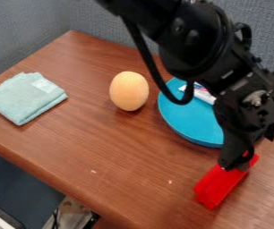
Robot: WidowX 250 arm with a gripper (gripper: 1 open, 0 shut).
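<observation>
The black arm reaches down from the top right, and its gripper (237, 161) hangs low over the far end of a red rectangular object (218, 186) near the right of the table. The fingertips are dark and partly hidden behind the wrist. A blue plate (187, 121) lies behind the arm, partly covered by it, with a small white item (201, 92) on it.
An orange egg-like object (129, 90) stands left of the plate. A folded pale cloth (25, 97) lies at the left. The wooden table (104, 170) is clear in the front middle. Its front-left edge drops to a dark floor.
</observation>
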